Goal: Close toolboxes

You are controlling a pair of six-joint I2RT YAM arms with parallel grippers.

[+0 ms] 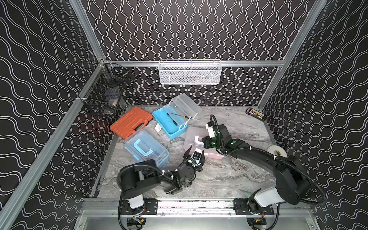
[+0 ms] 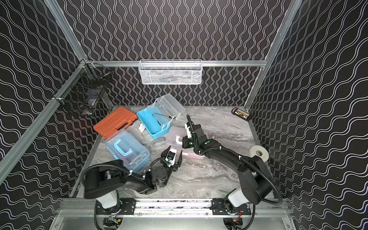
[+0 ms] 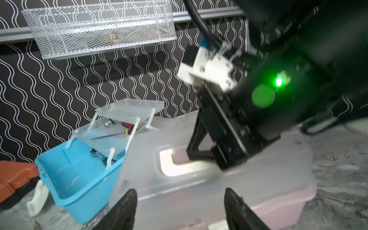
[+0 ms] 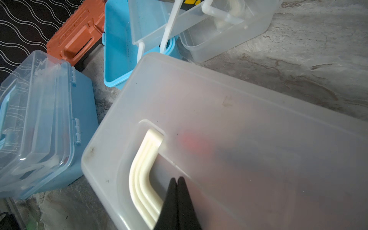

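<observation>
A pink toolbox (image 1: pixel 215 154) with a translucent lid stands mid-table, the lid lying down over its base. My right gripper, its fingers together, is over that lid beside the white handle (image 4: pixel 143 174). At the box's front side is my left gripper, fingers spread and nothing held between them. Behind, a blue toolbox (image 1: pixel 170 128) stands open, its clear lid (image 1: pixel 187 105) tipped back and tools inside. A second blue toolbox (image 1: pixel 147 147) with a clear lid sits closed on the left. The orange toolbox (image 1: pixel 130 121) lies closed at the back left.
A small white piece (image 1: pixel 158 127) lies beside the open blue box. At the right edge sits a roll of tape (image 1: pixel 276 151), with a black case (image 1: pixel 255 113) further back. A white mesh basket (image 1: pixel 190 72) hangs on the rear wall. Front right table is bare.
</observation>
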